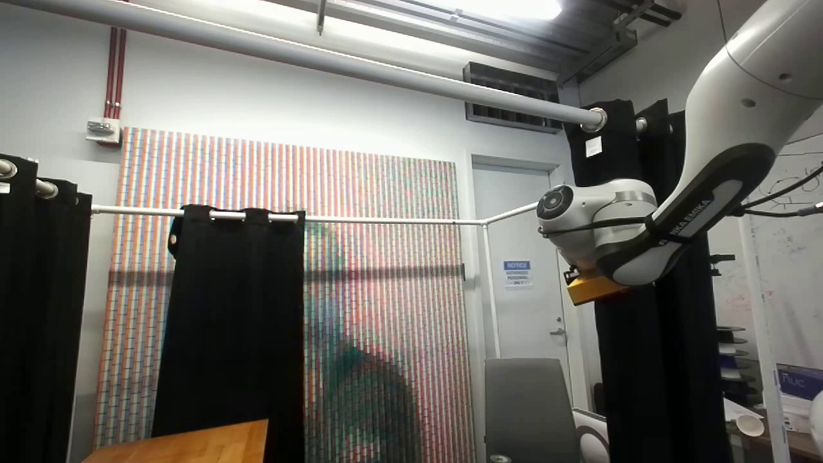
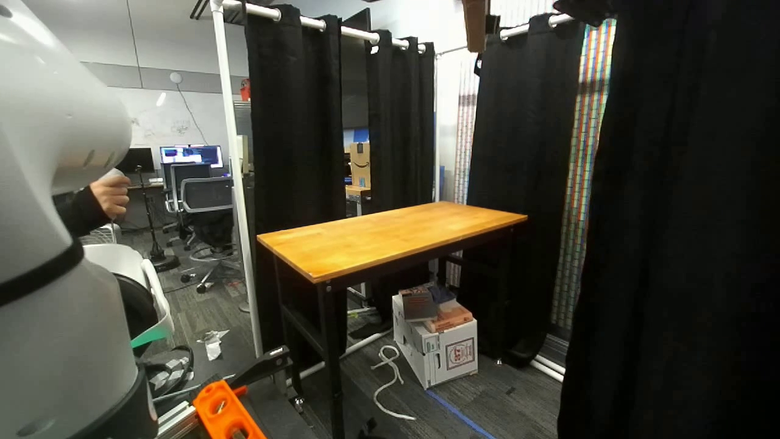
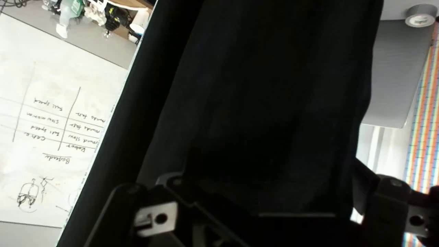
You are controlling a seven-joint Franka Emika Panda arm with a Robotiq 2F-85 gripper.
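Observation:
In the wrist view my gripper stands open, its dark fingers wide apart at the lower left and right. Nothing shows between them except a black curtain point(image 3: 263, 94) behind. Exterior view 1 has the white arm point(image 1: 617, 212) raised at the right, in front of another stretch of curtain, with an orange part point(image 1: 594, 289) near its end; the fingers are hard to make out there. The wooden table point(image 2: 395, 233) in exterior view 2 has a bare top.
Under the table sit white boxes point(image 2: 450, 355) with smaller things on top, and a white rope point(image 2: 391, 377) lies on the floor. A grey chair back point(image 1: 528, 409) stands below the arm. Black curtains hang round the table. At far left, a person's hand point(image 2: 111, 196) shows.

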